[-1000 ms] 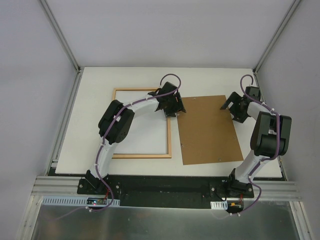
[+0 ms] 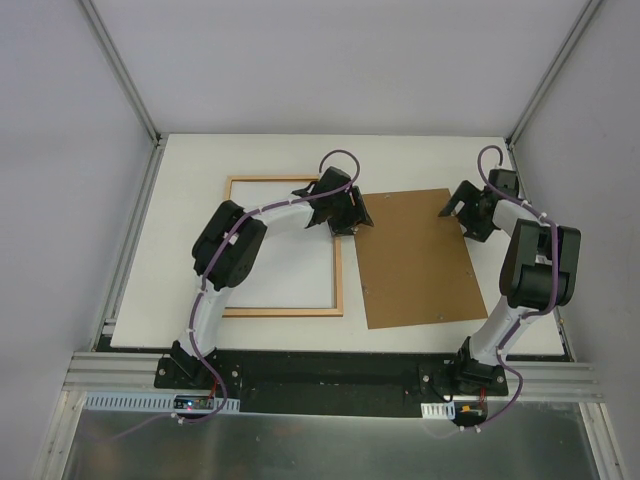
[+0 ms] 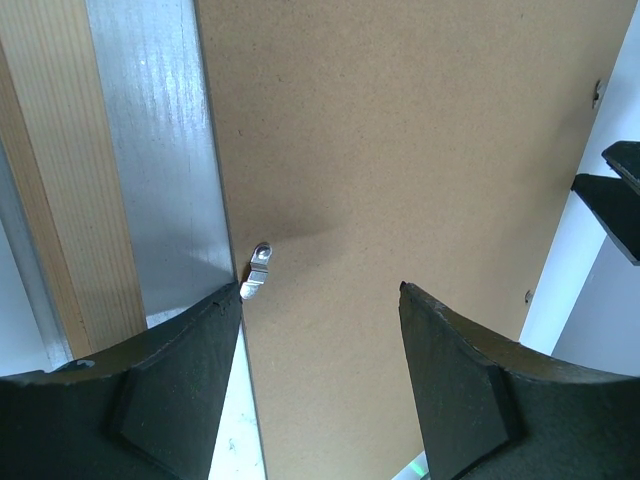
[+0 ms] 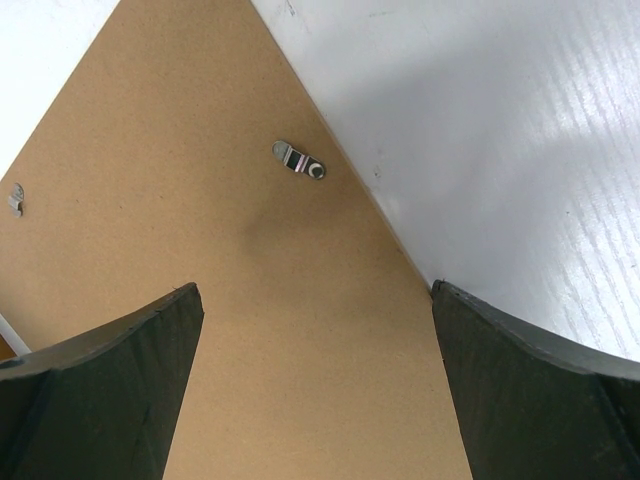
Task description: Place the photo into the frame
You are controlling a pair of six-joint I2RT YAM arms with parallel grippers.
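Observation:
In the top view a brown board (image 2: 415, 265) with small metal clips lies flat on the table. Left of it is a thin wooden frame (image 2: 339, 285) around a white area (image 2: 290, 280). My left gripper (image 2: 366, 221) stands open at the board's left edge; its left finger (image 3: 215, 340) is close beside that edge, near a metal clip (image 3: 256, 271). At the opposite side my right gripper (image 2: 448, 211) is open over the board's right edge, its right finger (image 4: 470, 330) right at the edge, whether touching I cannot tell. No photo can be made out.
A narrow strip of bare table runs between frame and board. The white table (image 2: 160, 250) is free on the far left, and a clear band lies behind the board. Side walls stand close on the right.
The board has shifted very slightly, its near edge a touch further right and back. Both arms have barely moved, and the frame stays where it was.

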